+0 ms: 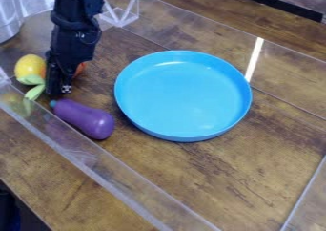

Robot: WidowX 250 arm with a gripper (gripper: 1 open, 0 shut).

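My dark gripper [60, 88] is low at the left of the table, among toy vegetables. A yellow lemon-like fruit [30, 66] is to its left, with an orange-red vegetable [82, 67] partly hidden behind the fingers. Pale green leaves lie by the fingertips. A purple eggplant [84, 120] lies just in front of the gripper. The fingers are too dark and crowded to tell whether they are open or shut.
A blue plate [182, 94] sits to the right. Clear plastic walls [122, 187] run round the work area. Bare wooden table [235, 178] shows at the front right.
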